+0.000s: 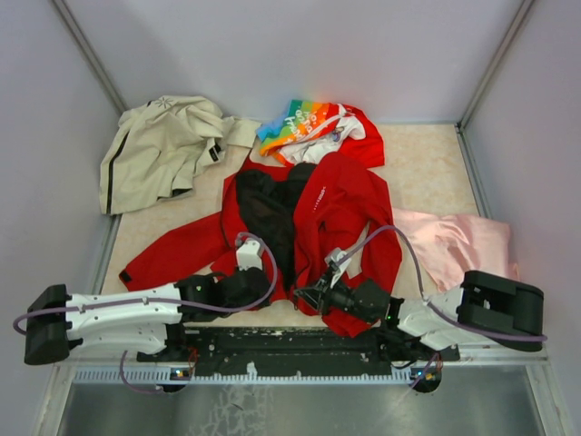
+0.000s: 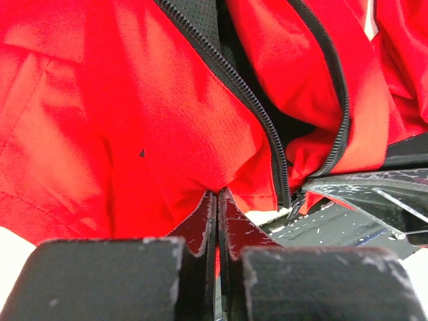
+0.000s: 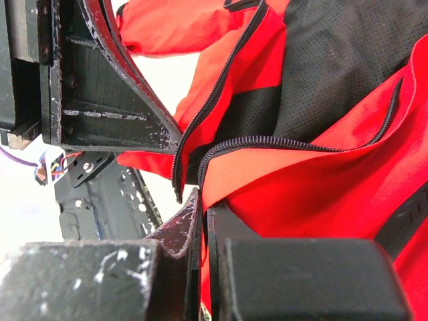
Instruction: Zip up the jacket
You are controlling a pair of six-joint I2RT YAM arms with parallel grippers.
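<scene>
A red jacket (image 1: 345, 200) with a black mesh lining (image 1: 263, 209) lies open on the table. Its two zipper tapes (image 2: 221, 67) run apart and come close at the bottom hem. My left gripper is shut at the red fabric beside the zipper; whether cloth is between its fingers is unclear. My right gripper is shut on the zipper tape's lower end, with the tape running up from its fingertips. The other arm's fingers show at the upper left of the right wrist view, beside the other tape.
A beige garment (image 1: 163, 154) lies at the back left, a rainbow-and-red cloth (image 1: 309, 127) at the back, and a pink cloth (image 1: 463, 245) at the right. Bare table shows at the back right.
</scene>
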